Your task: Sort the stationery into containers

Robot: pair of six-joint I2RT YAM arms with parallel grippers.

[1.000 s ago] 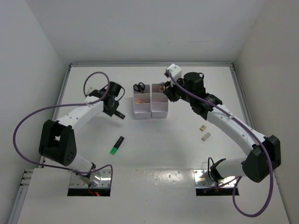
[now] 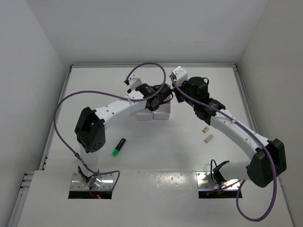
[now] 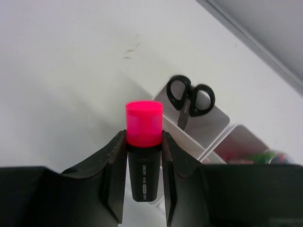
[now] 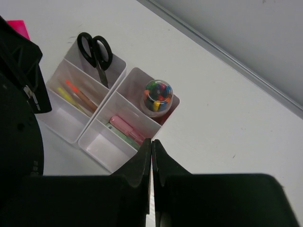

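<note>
My left gripper holds a black marker with a pink cap [image 3: 144,123] upright over the white organizers, seen in the left wrist view. Compartments hold black scissors [image 4: 103,56], orange and yellow pens [image 4: 78,93], a jar of coloured pieces [image 4: 156,98] and pink and green items [image 4: 125,127]. My right gripper is shut, nothing visible between its fingers, right of the organizers.
A black marker with green end [image 2: 119,146] lies at the front left. Two small blocks [image 2: 207,134] lie at right. The white table is otherwise largely clear.
My left gripper has swung right with the marker, from left of the organizers to over them. The right arm has shifted slightly right.
</note>
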